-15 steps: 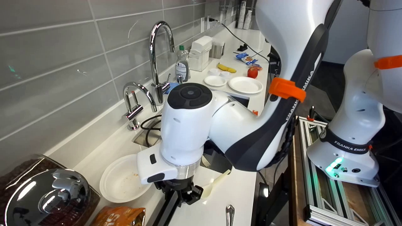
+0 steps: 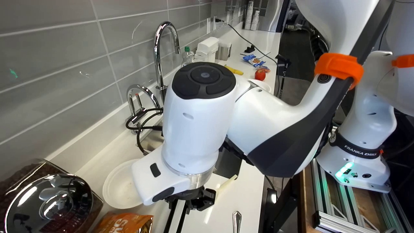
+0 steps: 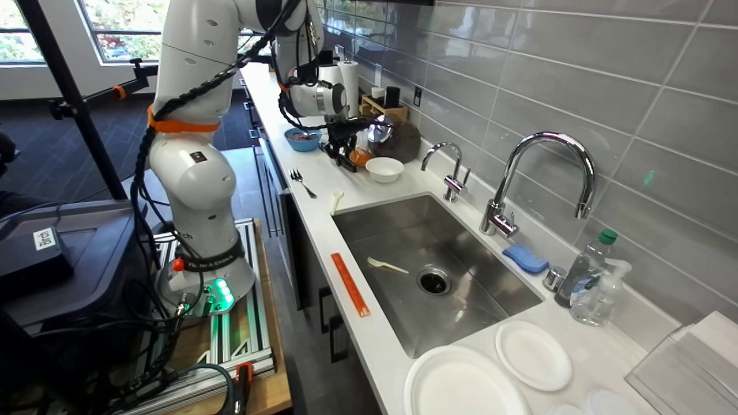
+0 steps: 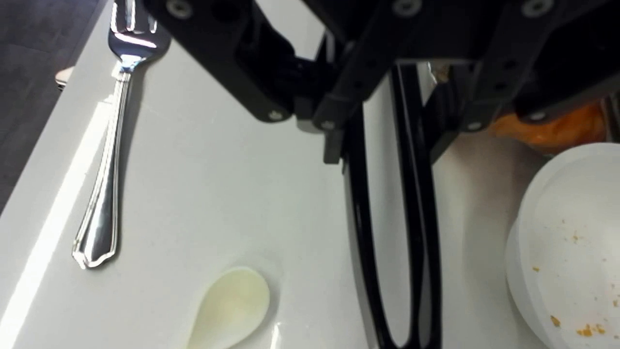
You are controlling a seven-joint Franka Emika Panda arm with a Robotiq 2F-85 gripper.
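My gripper is shut on a long, glossy black looped utensil, which looks like tongs [image 4: 363, 232]. Two dark arms of it run away from the fingers and meet in a rounded end at the bottom of the wrist view. In exterior view 1 my gripper [image 2: 189, 202] is low over the white counter, with the black strips of the tongs [image 2: 182, 218] below it. Exterior view 2 has the gripper [image 3: 340, 148] at the far end, near the white bowl [image 3: 384, 169]. Whether the tongs touch the counter I cannot tell.
A metal fork [image 4: 104, 203] and a pale spoon [image 4: 232, 302] lie on one side, the white bowl with crumbs [image 4: 581, 250] on the other. An orange bag [image 2: 124, 223] and a glass-lidded pot [image 2: 50, 205] are close. The sink [image 3: 408, 304] lies beyond.
The arm has shifted toward the camera in exterior view 1, and its hand now covers part of the bowl. The black strips now show farther apart below the gripper.
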